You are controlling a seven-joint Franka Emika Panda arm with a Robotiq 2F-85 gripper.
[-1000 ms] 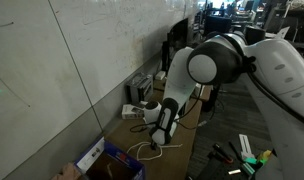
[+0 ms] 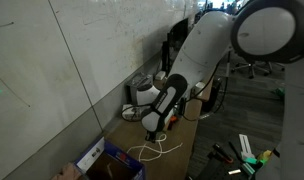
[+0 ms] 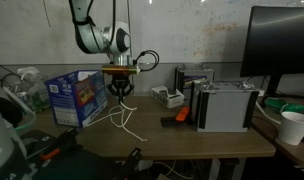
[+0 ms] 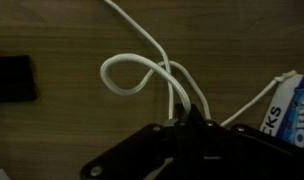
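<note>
A thin white rope [image 4: 152, 68] lies loosely looped on the dark wooden table, and part of it runs up between the fingers of my gripper. In exterior view 2 the gripper [image 3: 120, 92] points down above the tabletop, shut on the rope [image 3: 120, 117], whose strands hang and spread out below it. From exterior view 1, the rope [image 2: 158, 151] shows as a loose loop under the gripper [image 2: 150, 136]. The rope's exact grip point is dark and partly hidden by the fingers.
A blue snack box [image 3: 64, 102] stands close to the gripper's side. Elsewhere on the table are a black and red object [image 3: 178, 120], a grey device [image 3: 222, 108], a small white box [image 3: 169, 98] and a white cup [image 3: 294, 127]. The table's front middle is clear.
Part of the rope has come up too.
</note>
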